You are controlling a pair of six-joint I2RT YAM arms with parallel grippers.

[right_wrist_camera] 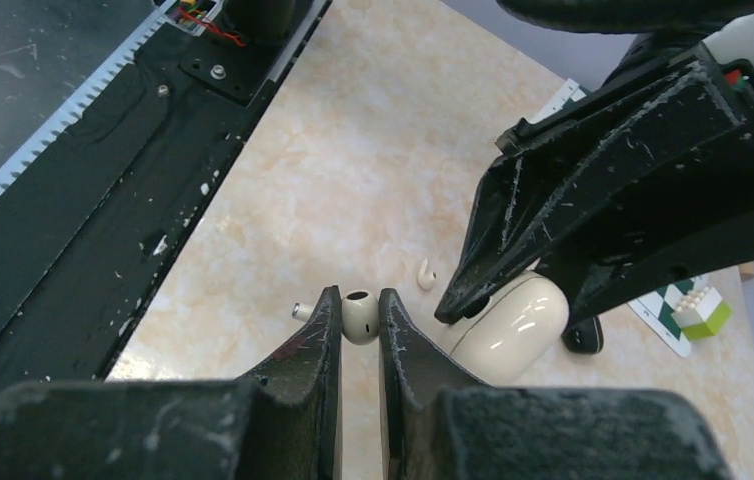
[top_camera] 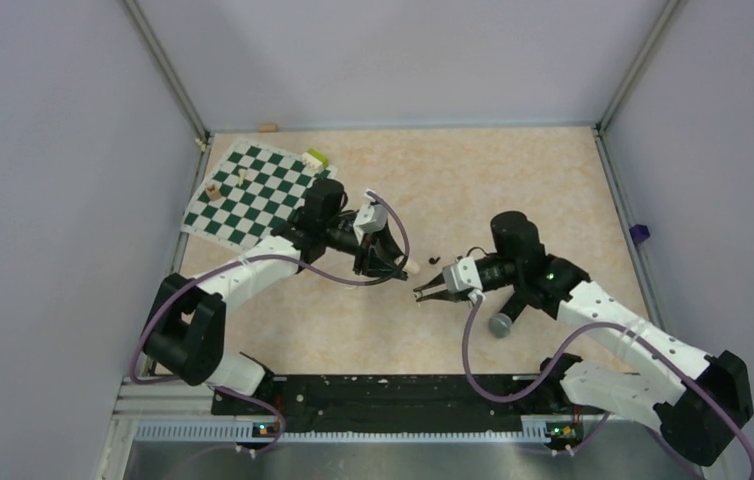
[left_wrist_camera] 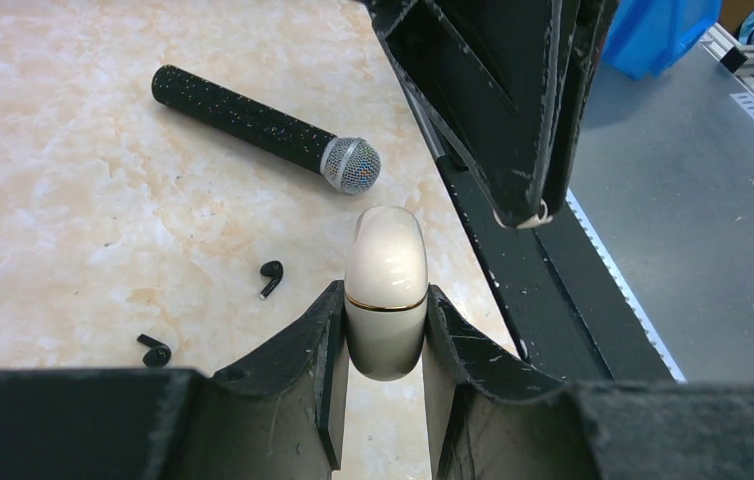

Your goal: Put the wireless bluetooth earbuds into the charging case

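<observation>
The white charging case (left_wrist_camera: 386, 295) with a gold seam is pinched upright between the fingers of my left gripper, held above the table. My right gripper is shut on a white earbud (right_wrist_camera: 358, 325), whose stem pokes out to the left. In the top view my right gripper (top_camera: 418, 295) is just in front of the case (top_camera: 411, 267), apart from it. Another white earbud (right_wrist_camera: 426, 274) lies on the table. The case's lid is shut.
Two black earbuds, one nearer the microphone (left_wrist_camera: 272, 278) and one farther off (left_wrist_camera: 156, 353), lie loose. A black microphone (top_camera: 508, 315) rests under the right arm. The checkered board (top_camera: 258, 195) and a green-white block (top_camera: 315, 160) are at back left. The back right is clear.
</observation>
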